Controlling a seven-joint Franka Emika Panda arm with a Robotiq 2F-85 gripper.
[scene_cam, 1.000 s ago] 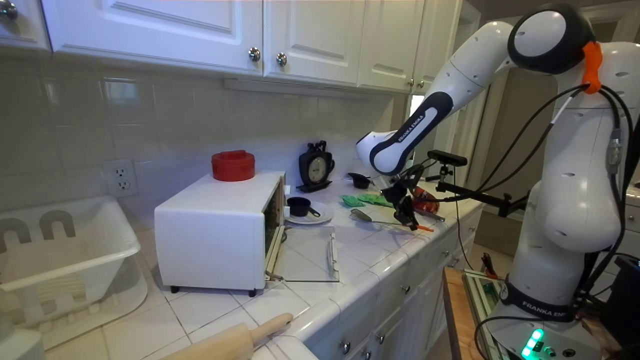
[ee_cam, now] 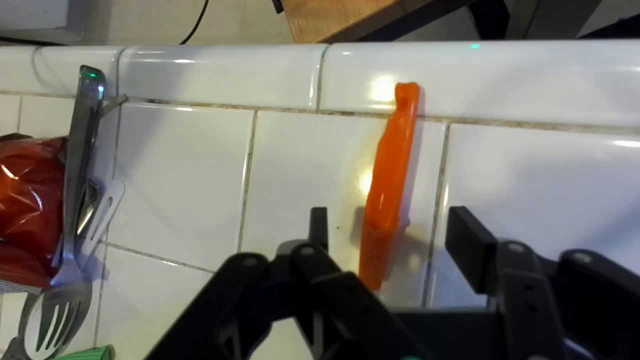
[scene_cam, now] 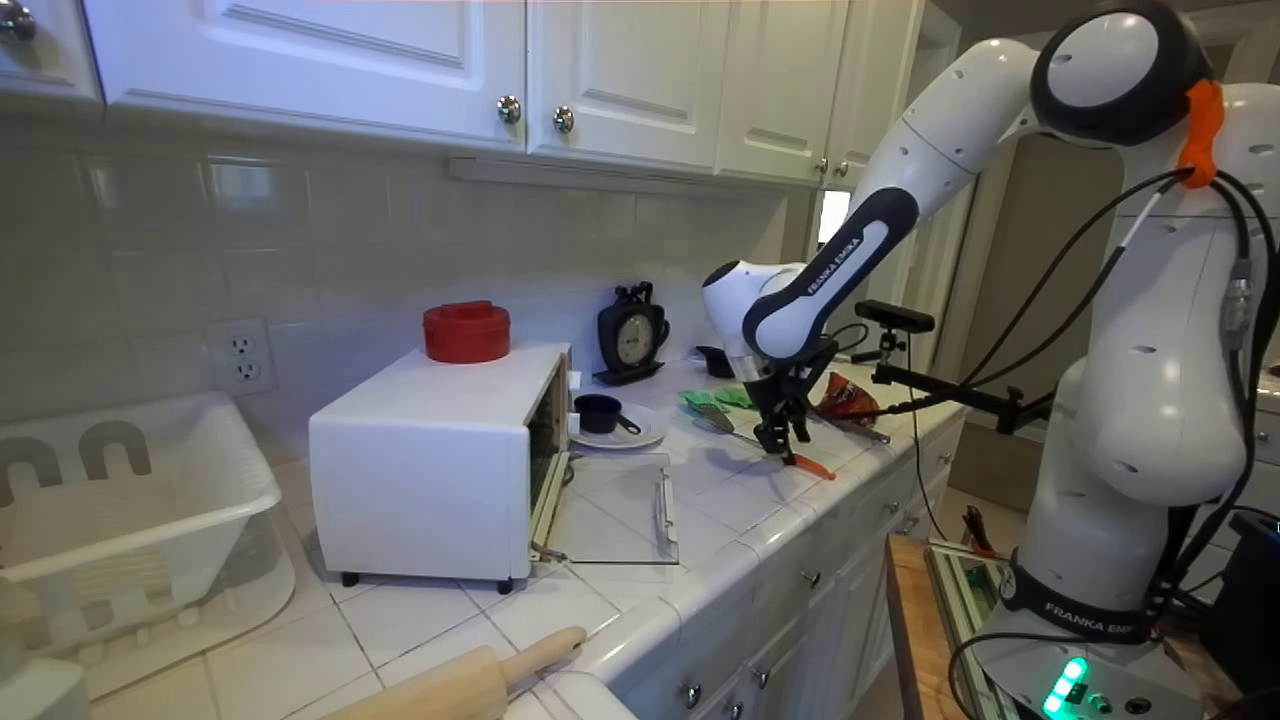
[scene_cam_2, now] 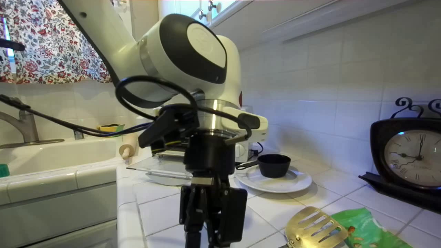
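A long, glossy orange object, perhaps a toy vegetable, lies on white tiles close to the counter's front edge. Its narrow far end reaches the rounded edge tiles in the wrist view. My gripper is open, one finger on each side of the object's near part, with gaps showing on both sides. In exterior view 1 the gripper points down at the counter beside the orange object. Exterior view 2 shows the gripper's black fingers at the bottom edge; the orange object is hidden there.
Forks and a red packet lie left of the gripper in the wrist view. A slotted spatula, a plate with a black pan, and a toaster oven with its door down stand nearby. Tiles around the orange object are clear.
In exterior view 1 the gripper has moved left and now points more steeply down. The orange object also lies farther left than a second ago.
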